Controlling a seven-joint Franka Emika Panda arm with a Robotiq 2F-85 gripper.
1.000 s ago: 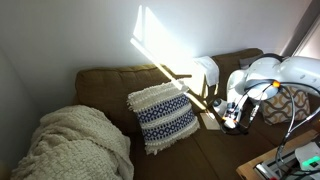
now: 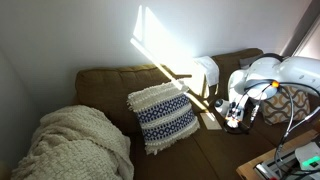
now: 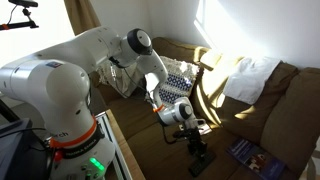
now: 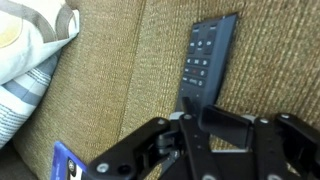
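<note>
A dark remote control (image 4: 205,62) with rows of small buttons lies on the brown sofa seat in the wrist view. My gripper is right at the remote's near end, which its black fingers partly cover. How far the fingers stand apart, and whether they touch the remote, cannot be made out. In exterior view 2 the gripper (image 3: 199,148) points down, low over the seat. From exterior view 1, the gripper (image 2: 234,124) appears small and its fingertips are unclear.
A blue book (image 3: 256,158) lies on the seat beside the gripper. Farther along are a blue-and-white pillow (image 2: 165,115) and a cream knitted blanket (image 2: 75,145). A white cloth (image 2: 205,73) drapes over the backrest. The seat's middle is bare.
The arm and gripper have shifted only slightly near the same spot on the seat. The pillow, blanket and cloth have stayed where they were.
</note>
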